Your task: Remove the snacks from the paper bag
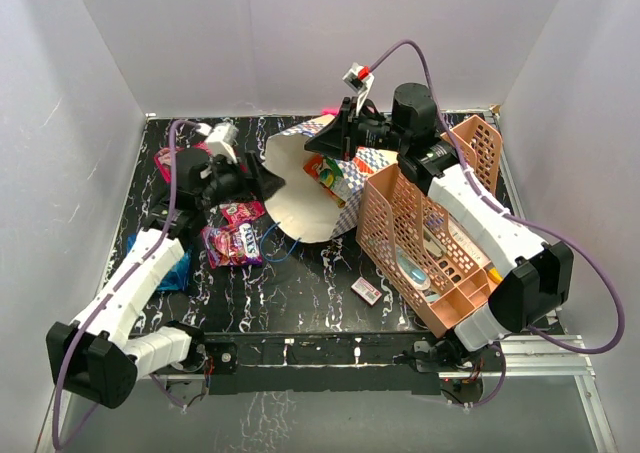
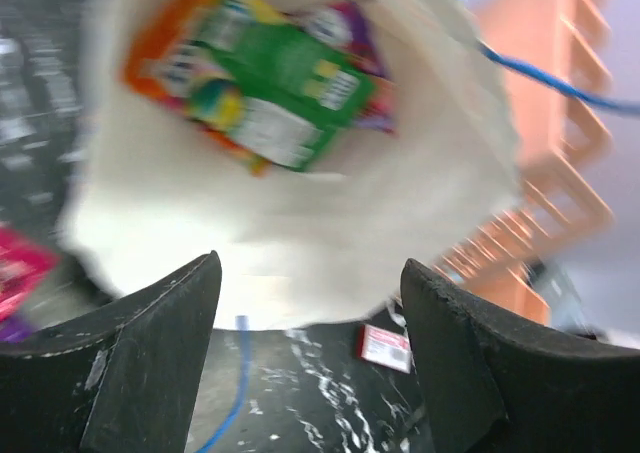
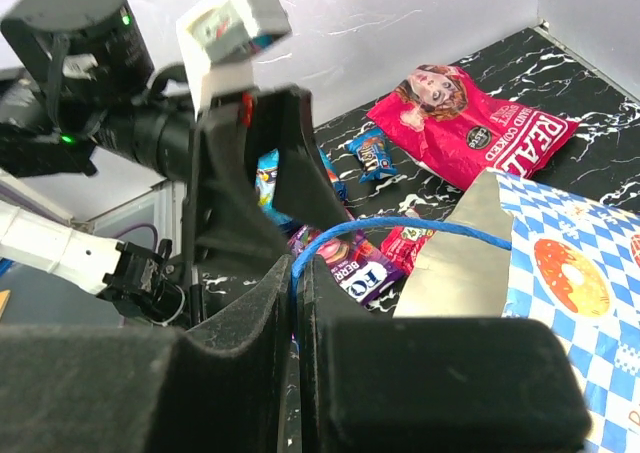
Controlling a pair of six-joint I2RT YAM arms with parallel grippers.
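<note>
The paper bag [image 1: 300, 198] lies on its side in mid-table, its mouth facing left. Pinched in my shut right gripper is the bag's blue handle [image 3: 400, 223], at the upper edge of the mouth. My left gripper is part open with nothing between its fingers, facing into the mouth. Inside the bag are a green snack packet [image 2: 280, 83], an orange one [image 2: 165, 53] and a purple one [image 2: 345, 28]. Out on the table to the left lie a purple candy bag [image 1: 235, 245], a small red packet [image 1: 243, 211] and a large red bag [image 3: 470, 128].
A pink perforated organizer [image 1: 400, 233] stands close along the bag's right side. A small card box [image 1: 366, 291] lies in front of it. Blue packets [image 1: 175, 273] sit at the left; the front middle of the table is clear.
</note>
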